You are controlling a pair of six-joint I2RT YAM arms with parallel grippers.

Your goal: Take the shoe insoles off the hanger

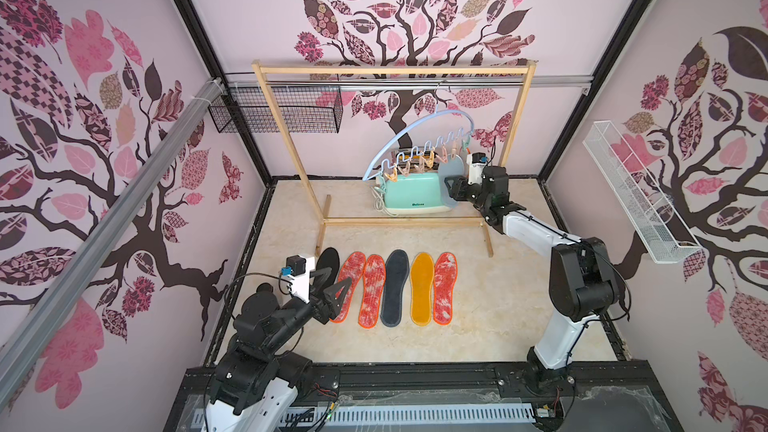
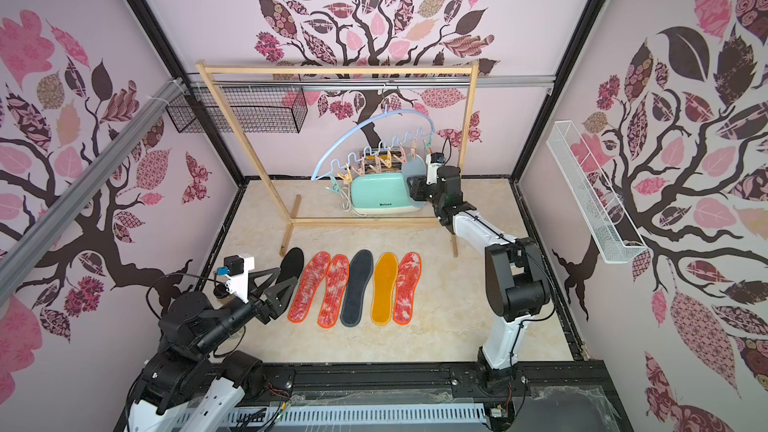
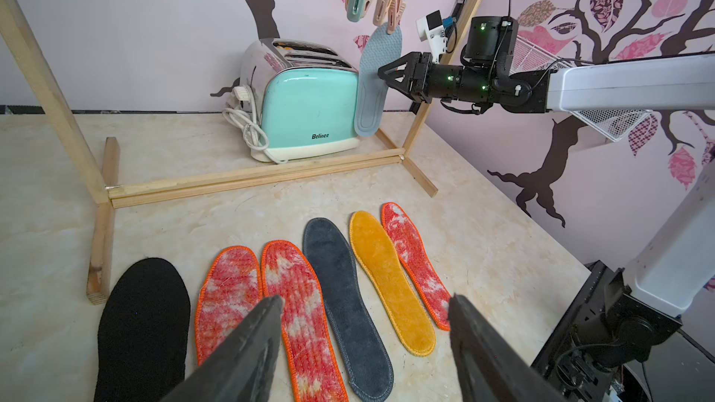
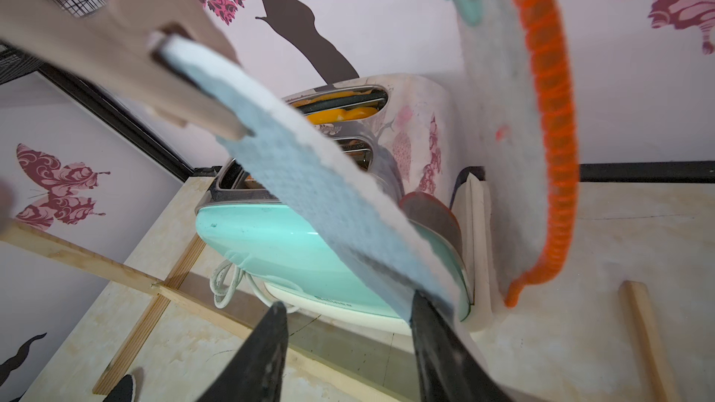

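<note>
From the blue hanger (image 1: 420, 125) in the wooden frame, a grey-blue insole (image 3: 378, 59) hangs by a clothespin (image 3: 388, 1). Behind it on the hanger is an insole with orange edging (image 4: 532, 126), seen in the right wrist view. My right gripper is at the grey-blue insole's lower part, open, with one fingertip touching or very near its edge. Its grip is not closed on the insole. Over the near left of the table, my left gripper stands open and empty. Several insoles lie in a row on the table, including a yellow insole (image 3: 391, 283) and a black insole (image 3: 145, 327).
A mint toaster (image 3: 309, 108) stands behind the wooden frame's bottom bar (image 3: 253, 177), close to the hanging insoles. The frame's posts rise on both sides. A black wire basket (image 1: 280, 109) and a white wire basket (image 1: 640, 192) hang on the walls. The table's right front is clear.
</note>
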